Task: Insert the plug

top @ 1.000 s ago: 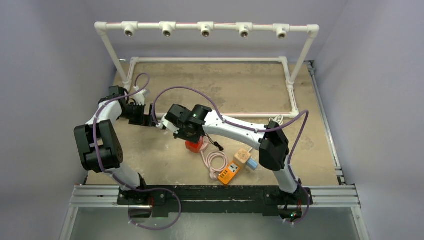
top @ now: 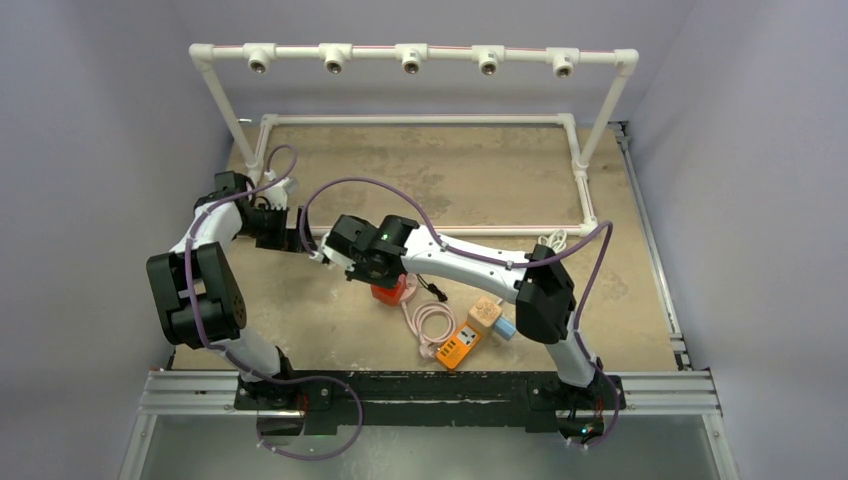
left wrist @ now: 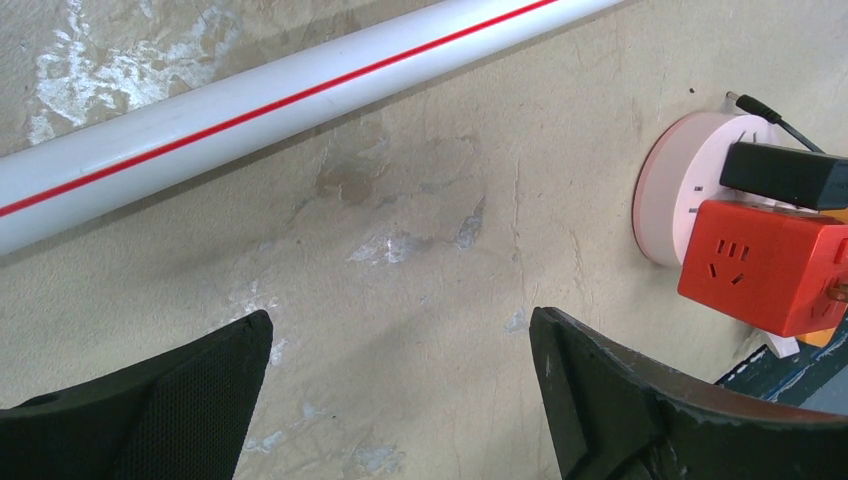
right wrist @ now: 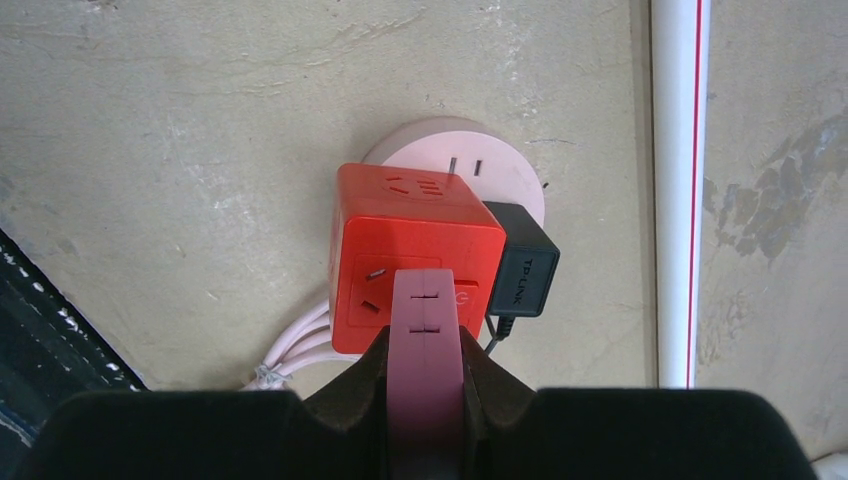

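A slim pink plug piece (right wrist: 427, 330), with two slots in its visible end, is held upright between the fingers of my right gripper. In the right wrist view it overlaps the near face of the red cube socket (right wrist: 365, 235); its prongs are hidden, and I cannot tell whether it touches the cube. The cube sits on a round pink power strip (left wrist: 665, 195), beside a black TP-LINK adapter (right wrist: 525, 270). My left gripper is open and empty, over bare table to the left of the strip.
A white pipe (right wrist: 680, 200) runs along the table behind the strip. In front lie a coiled pink cord (top: 432, 320), an orange device (top: 458, 345), a wooden block (top: 484, 315) and a blue block (top: 505, 328). The area behind the pipe is clear.
My right gripper has shifted very slightly toward the front of the table. The left arm and the red cube look unmoved.
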